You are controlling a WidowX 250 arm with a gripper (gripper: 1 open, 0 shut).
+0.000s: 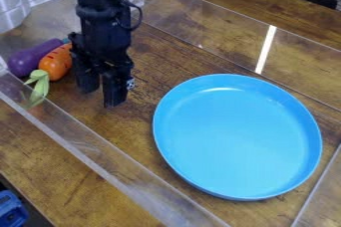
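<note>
The black gripper [102,84] is low over the wooden tray floor in the upper left of the camera view, just right of an orange carrot [56,64] with green leaves. A purple eggplant [30,58] lies left of the carrot. Whether the fingers are open or shut, and whether anything is between them, I cannot tell from the dark, blurred shape.
A large blue plate [237,136] fills the right of the tray floor. Clear walls edge the left side, and a blue object [8,207] is at the lower left corner. Bare wood lies below the gripper and at the back.
</note>
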